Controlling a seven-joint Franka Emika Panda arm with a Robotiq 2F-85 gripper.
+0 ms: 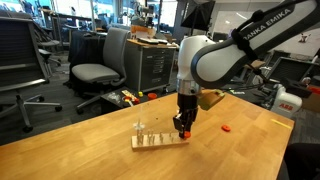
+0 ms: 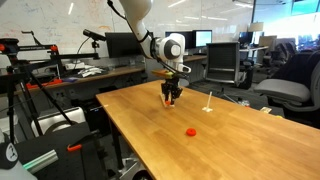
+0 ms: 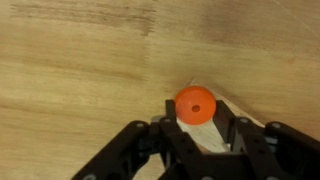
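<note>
My gripper is shut on a round orange-red piece (image 3: 195, 105), which shows its flat top between the dark fingertips in the wrist view. A pale strip of wood (image 3: 207, 136) lies beneath that piece, partly hidden by the fingers. Exterior view 1 has the gripper (image 1: 185, 132) low over the right end of a light wooden block (image 1: 158, 141) with several short upright pegs. Whether the held piece touches the block cannot be told. From the far side, in exterior view 2, the gripper (image 2: 168, 100) appears small and close to the tabletop.
On the table (image 1: 70, 150), a small red piece (image 1: 226, 128) lies to the right of the gripper. A red piece (image 2: 191, 132) and a thin white upright object (image 2: 209, 102) stand apart in exterior view 2. Much of the tabletop is bare; office chairs (image 1: 98, 72) stand beyond it.
</note>
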